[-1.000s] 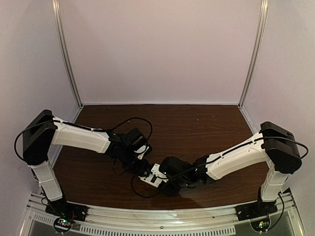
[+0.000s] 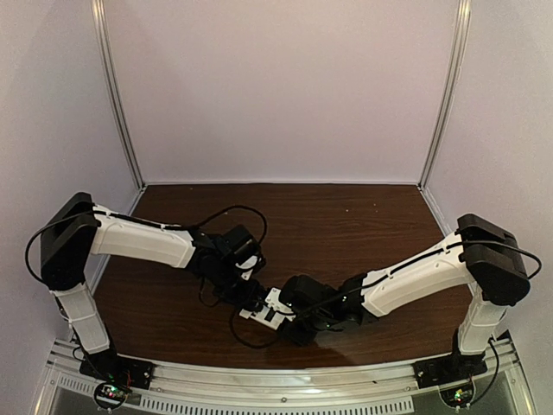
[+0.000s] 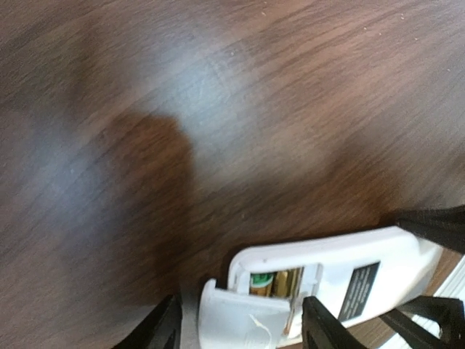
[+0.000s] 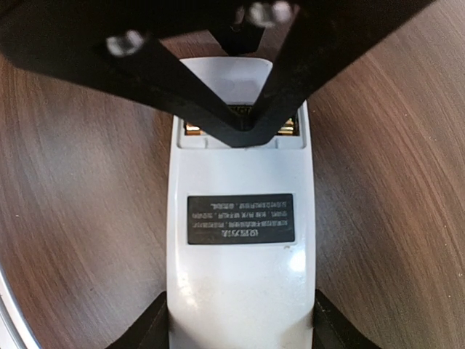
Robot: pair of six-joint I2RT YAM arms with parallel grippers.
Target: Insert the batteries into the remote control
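The white remote (image 2: pixel 264 316) lies back up on the dark tabletop between both grippers. Its open compartment shows batteries (image 3: pixel 280 283) inside, partly hidden by a white flap or cover (image 3: pixel 243 323) at the near end in the left wrist view. My left gripper is part open over that end, a finger to each side. My right gripper is shut on the other end of the remote. In the right wrist view the left gripper's dark fingers hide much of the compartment.
The wooden table (image 2: pixel 285 216) is clear behind the arms. Cables loop beside the grippers. Walls stand at the back and sides, and a metal rail (image 2: pixel 285 367) runs along the front edge.
In the top view almost nothing differs; the left gripper and the remote's left end have shifted very slightly.
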